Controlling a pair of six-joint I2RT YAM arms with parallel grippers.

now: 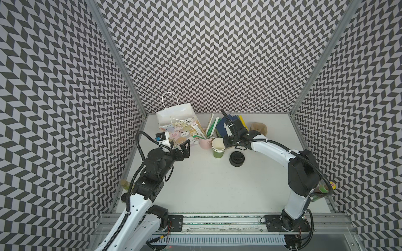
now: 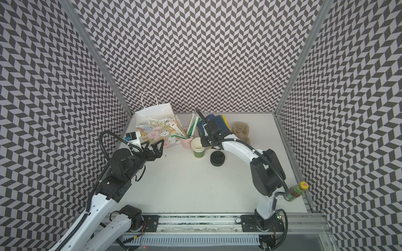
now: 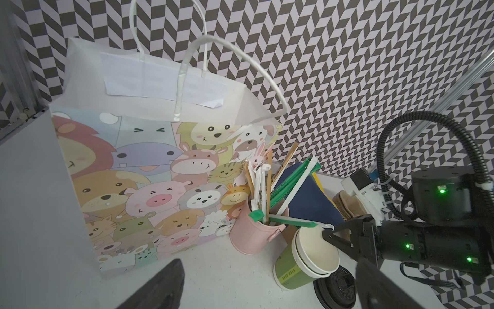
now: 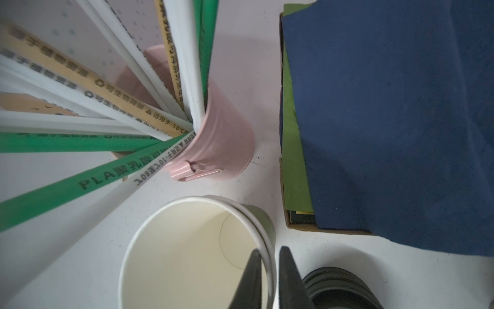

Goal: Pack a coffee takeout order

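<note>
The stacked green paper cups (image 1: 217, 151) stand mid-table beside a stack of black lids (image 1: 237, 159). My right gripper is at the cups' right rim, one finger inside and one outside, fingers part open. A white paper bag (image 3: 154, 195) with cartoon animals stands at the back left. My left gripper is open and empty in front of the bag, to the left of the cups.
A pink cup of straws (image 4: 226, 139) sits behind the paper cups, next to a box with blue napkins (image 4: 386, 113). A cardboard carrier (image 2: 240, 131) is at back right, a bottle (image 2: 297, 190) at front right. The front middle is clear.
</note>
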